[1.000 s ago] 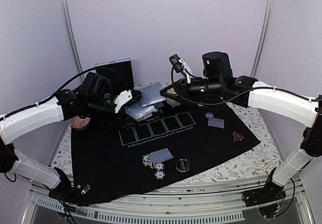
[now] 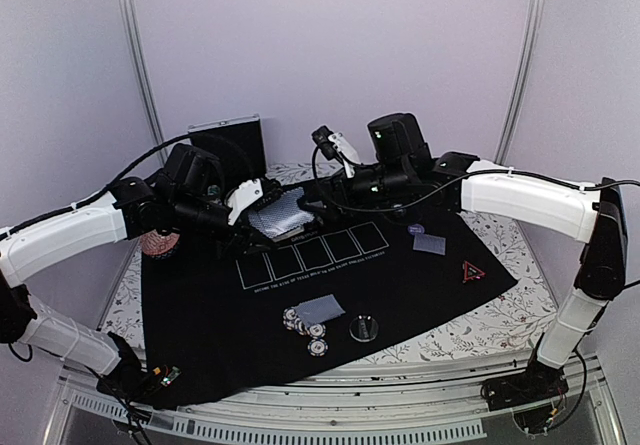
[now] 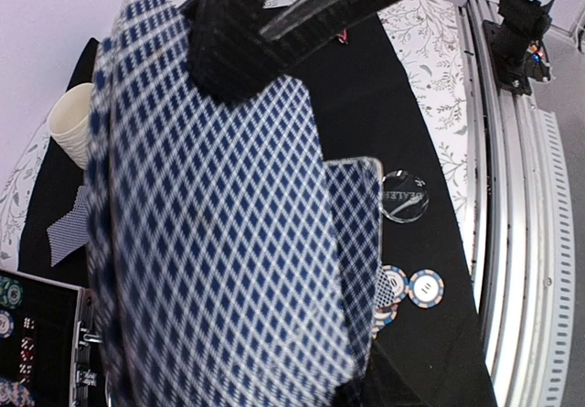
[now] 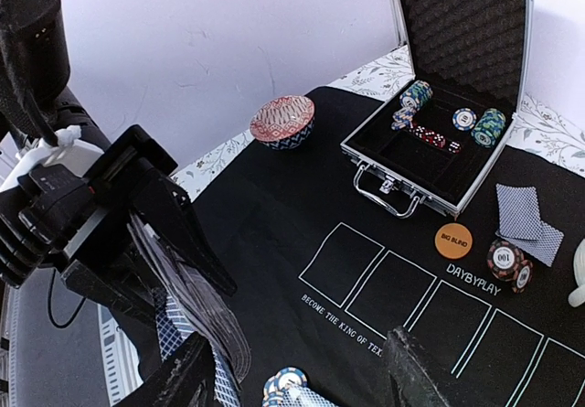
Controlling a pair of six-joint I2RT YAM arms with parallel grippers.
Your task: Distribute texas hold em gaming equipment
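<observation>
A thick pack of blue-checked cards is in my left gripper, shut on it above the table. The cards fill the middle of the left wrist view, uneven at their edges, and largely hide the left fingers. My right gripper is at the pack's other end. Its dark fingers overlap the upper part of the cards in the left wrist view. In the right wrist view, its fingers are spread wide, one beside the pack's edge; whether they touch is unclear.
An open chip case and a patterned bowl stand at the back left. Blue-checked cards, chips and the clear dealer disc lie at the front. More cards and a red triangle lie right.
My right gripper has moved left and down towards the pack. The cards raised at its fingers earlier now lie against the pack. The left arm has stayed still.
</observation>
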